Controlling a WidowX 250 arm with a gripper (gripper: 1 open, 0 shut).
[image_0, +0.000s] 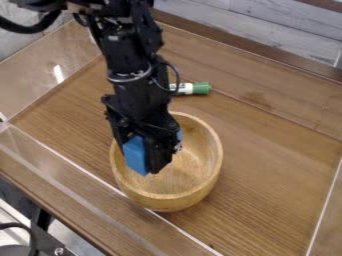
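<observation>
My black gripper (147, 140) reaches down into a round light wooden bowl (190, 185), shut on a blue object (135, 157) that shows beneath and between its fingers in the left half of the bowl. The arm hides part of the bowl's back and much of the object.
A green and white cylindrical item (190, 88) lies behind the bowl. The wooden table (267, 150) is clear to the right. A pale edge runs along the left, and a board wall stands at the back.
</observation>
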